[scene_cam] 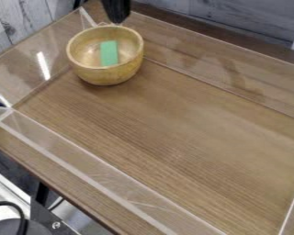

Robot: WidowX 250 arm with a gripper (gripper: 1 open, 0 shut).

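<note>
A round wooden bowl (82,70) sits at the upper left of the table, holding a green block (109,54) that lies inside it. My black gripper (120,16) is at the top edge of the view, above and just behind the bowl, mostly cut off; its fingers are too dark and small to read.
The wooden table (186,138) is bare across the middle, right and front. Clear tape strips run along the left and lower left. Dark cables lie at the bottom-left corner, off the table's edge.
</note>
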